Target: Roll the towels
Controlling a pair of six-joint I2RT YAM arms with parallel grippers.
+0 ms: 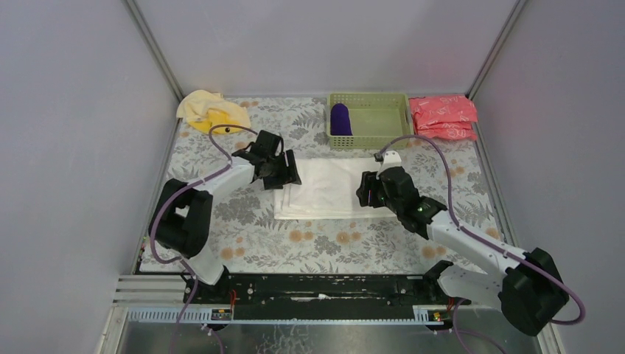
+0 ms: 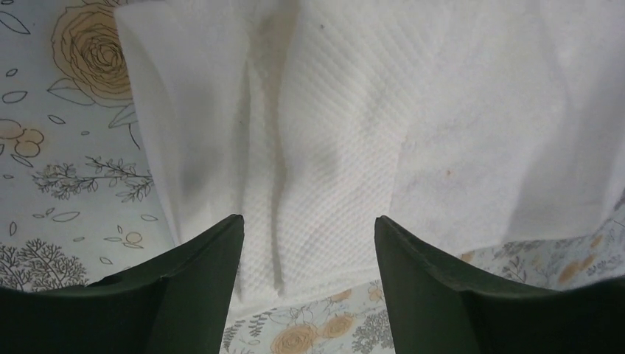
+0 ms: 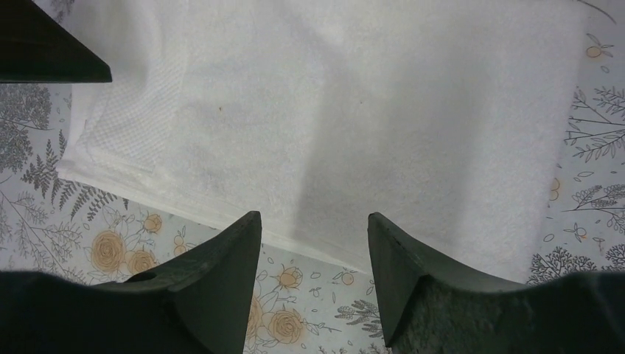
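Note:
A white towel [image 1: 332, 189] lies folded into a flat rectangle mid-table, its left side showing layered edges. Over its left end hovers my left gripper [image 1: 295, 168]; in the left wrist view the fingers [image 2: 214, 258] are spread apart with towel and some patterned table beneath them. Above the towel's right part is my right gripper [image 1: 363, 190], open. Its fingers [image 3: 239, 254] straddle the towel's near edge in the right wrist view, nothing held between them. A dark fingertip of the other arm pokes in at that view's upper left.
A green basket [image 1: 379, 136] holding a purple roll [image 1: 340, 120] stands behind the towel. Yellow cloths [image 1: 210, 110] lie at the back left, red folded cloths [image 1: 444, 116] at the back right. The table's front strip is clear.

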